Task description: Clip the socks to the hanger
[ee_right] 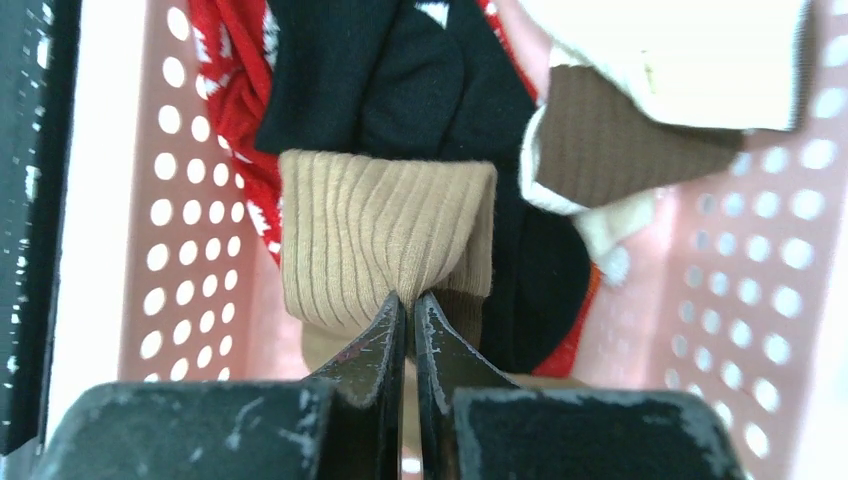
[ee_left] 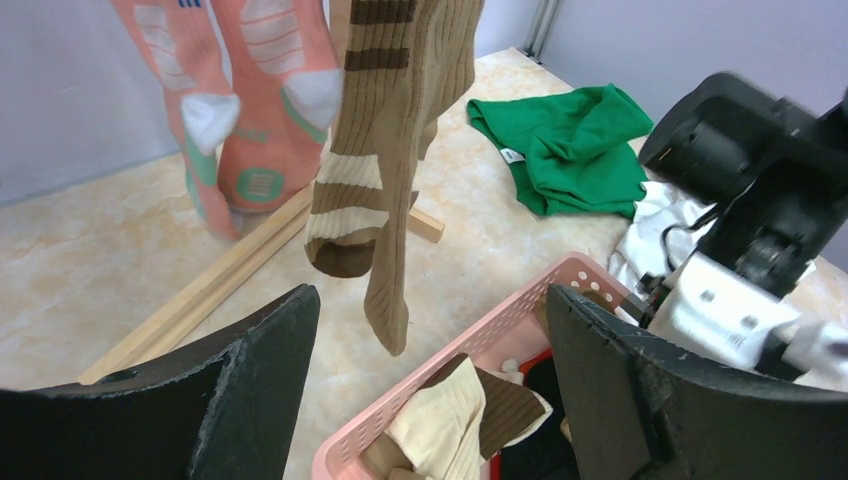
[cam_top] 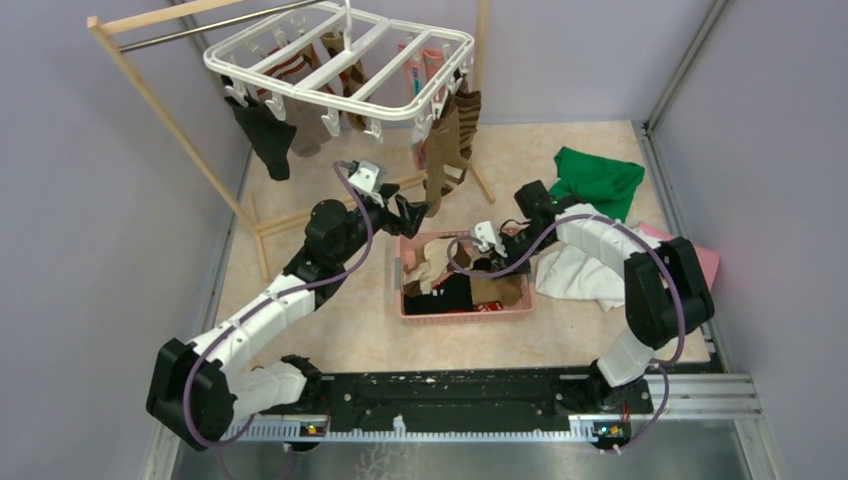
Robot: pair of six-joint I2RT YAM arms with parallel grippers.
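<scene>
In the right wrist view my right gripper is shut on a fold of the tan ribbed sock [ee_right: 350,225], whose cuff stands up above the fingertips inside the basket. My left gripper is open and empty, in the air to the left of the basket. Just past its fingers a tan and brown striped sock [ee_left: 350,190] hangs down. Overhead is the white clip hanger [cam_top: 365,105], carrying several socks, among them a dark sock [cam_top: 265,138] at its left and pink socks [ee_left: 275,120] towards the back.
The pink basket [cam_top: 465,317] holds more socks: a black sock [ee_right: 545,270], a red patterned one [ee_right: 255,110] and a cream and brown one [ee_right: 640,150]. Green cloth [cam_top: 600,182] and white cloth [cam_top: 580,275] lie at right. A wooden stand [cam_top: 180,150] supports the hanger.
</scene>
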